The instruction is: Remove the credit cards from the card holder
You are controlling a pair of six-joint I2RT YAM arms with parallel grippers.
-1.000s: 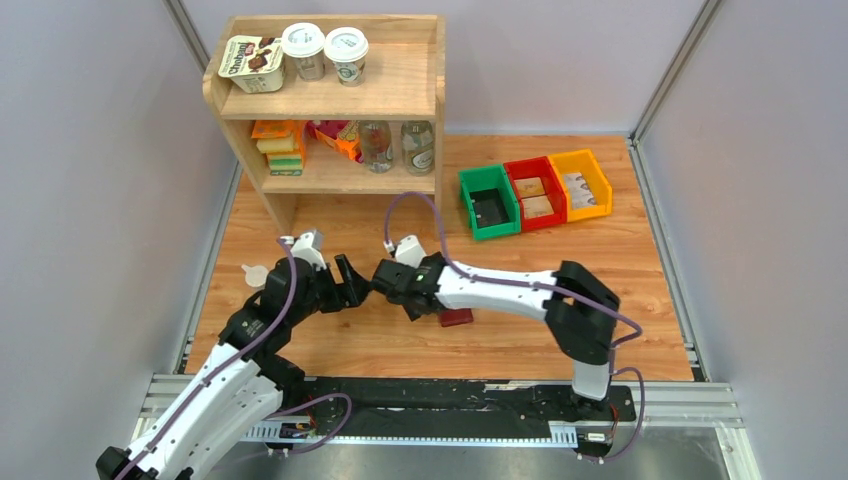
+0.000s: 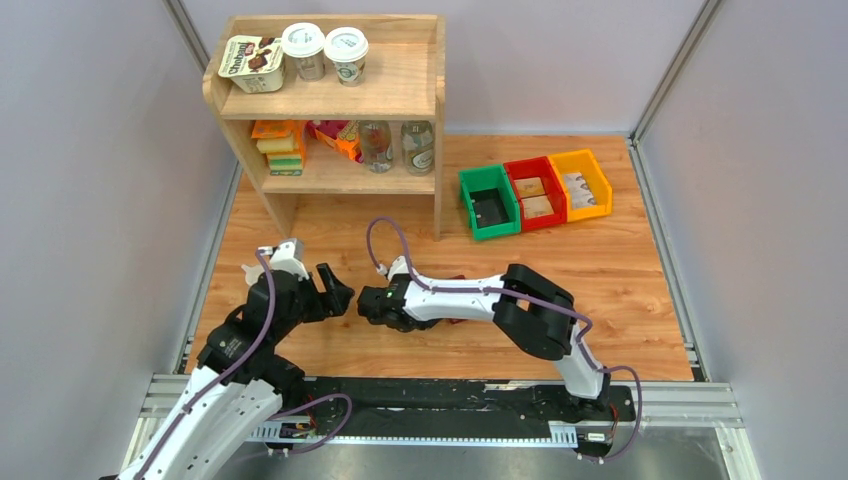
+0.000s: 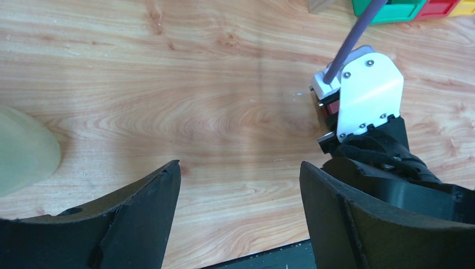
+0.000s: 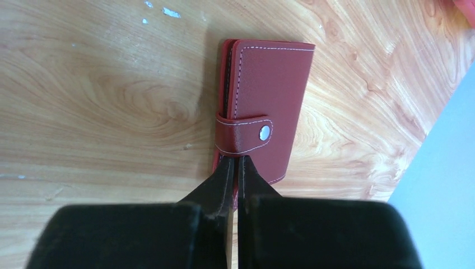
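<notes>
A dark red card holder (image 4: pixel 274 89), its strap (image 4: pixel 246 134) closed by a metal snap, fills the middle of the right wrist view. No cards show outside it. My right gripper is shut, its tips over the holder just below the strap; nothing shows between its fingers, and whether they touch the holder I cannot tell. In the top view the right arm covers most of the holder (image 2: pixel 457 321), leaving small red patches on either side. My left gripper is open and empty, off to the left above bare table.
Green (image 2: pixel 490 202), red (image 2: pixel 540 221) and yellow (image 2: pixel 598 211) bins stand at the back right. A wooden shelf (image 2: pixel 340 100) with cups, bottles and packets occupies the back left. A pale round object (image 3: pixel 25 151) lies left of the left gripper. Table between shelf and arms is clear.
My right arm has shifted left and slightly toward the front. My left gripper has drawn back to the left. A red patch now shows behind the right arm, and the one in front looks smaller.
</notes>
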